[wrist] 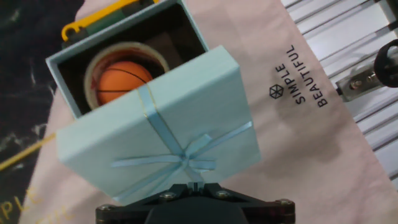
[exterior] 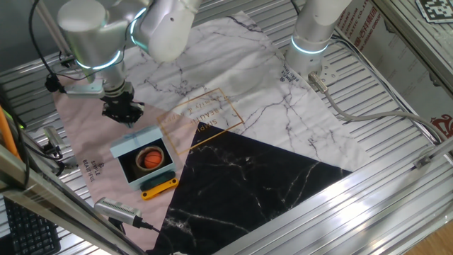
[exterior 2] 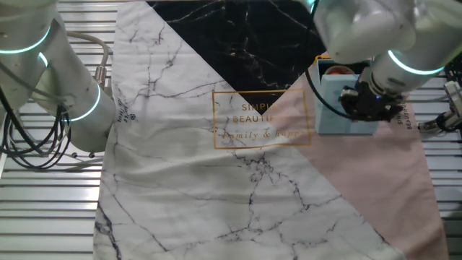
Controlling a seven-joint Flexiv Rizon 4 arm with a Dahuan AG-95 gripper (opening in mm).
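A light blue gift box stands on the pink part of the cloth, its dark inside open to view. Inside it are a round tan ring or cup and an orange basketball-patterned ball within that ring. The lid, with a blue ribbon bow, sits tilted at one side of the box and leaves the opening uncovered. My gripper is just beyond the lid's bow side, its fingertips together. In the wrist view the tips overlap the ribbon's end; whether they touch it is unclear.
A yellow-and-dark tool lies against the box's other side. A grey device with a cable is near the cloth's edge. The black marble area and white marble area are clear.
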